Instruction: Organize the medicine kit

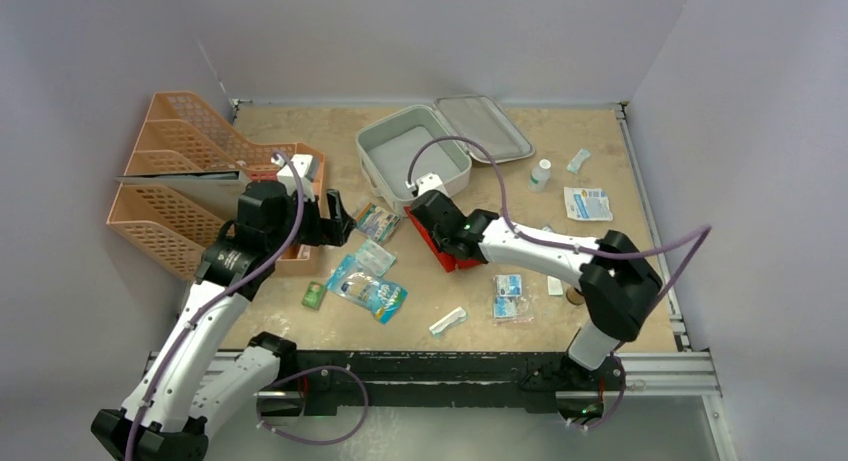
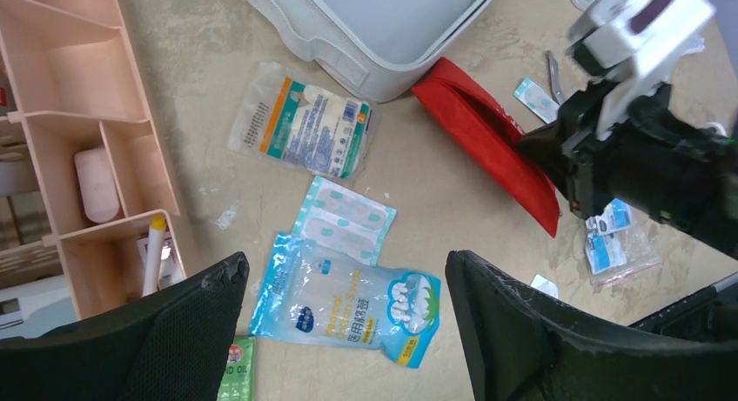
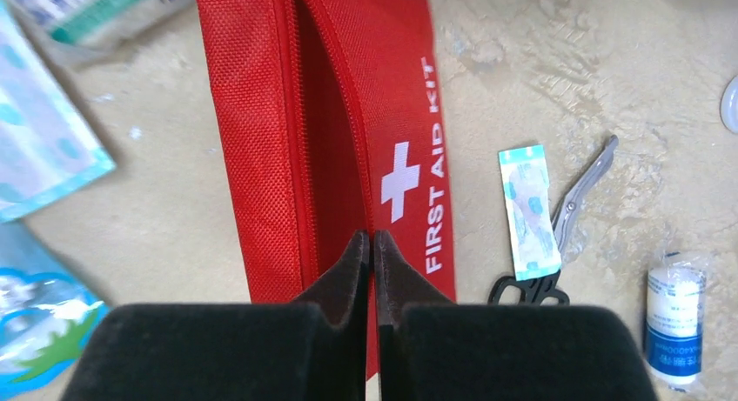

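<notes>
The red first aid pouch point(image 3: 400, 114) is pinched along one edge of its zip opening by my right gripper, whose fingers meet on the fabric. Its mouth gapes, and the dark red inside shows. In the left wrist view the pouch point(image 2: 487, 131) stands partly raised, one end near the grey case's corner. The case point(image 1: 375, 181) lies with its lid open and looks empty. My left gripper is open above the table, nothing between its fingers; below lie the blue swab bag point(image 2: 365, 307), a plaster sheet point(image 2: 344, 218) and a bandage packet point(image 2: 313, 127).
An orange organizer point(image 1: 180, 136) stands at the left. Scissors point(image 3: 574, 201), a plaster strip point(image 3: 529, 214) and a wrapped bandage roll point(image 3: 675, 318) lie right of the pouch. A white bottle point(image 1: 540, 174) and a packet point(image 1: 588, 204) are farther right. The front centre table is mostly clear.
</notes>
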